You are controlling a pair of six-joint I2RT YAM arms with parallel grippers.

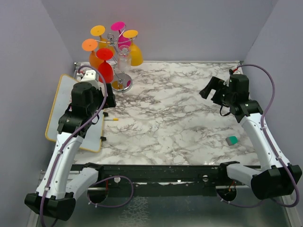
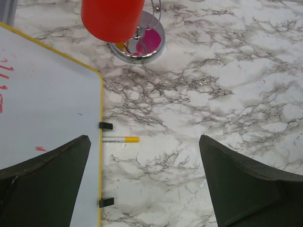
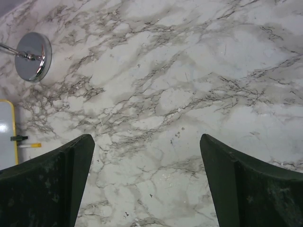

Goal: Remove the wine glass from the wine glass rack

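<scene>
A metal rack with a round chrome base (image 1: 124, 79) stands at the back left, holding several upturned glasses in orange, red, yellow, pink and clear, including a red glass (image 1: 105, 70) on its front side. My left gripper (image 1: 105, 97) is open just in front of and below that red glass; in the left wrist view the glass (image 2: 111, 19) hangs beyond the fingers, with nothing between them. My right gripper (image 1: 209, 90) stands open over the right side of the table, empty. The rack's base (image 3: 38, 66) also shows in the right wrist view.
A white board with yellow edging (image 1: 61, 109) lies on the left under my left arm, with a marker (image 2: 120, 139) beside it. A small green block (image 1: 232, 140) is at the front right. The middle of the marble table (image 1: 165, 113) is clear.
</scene>
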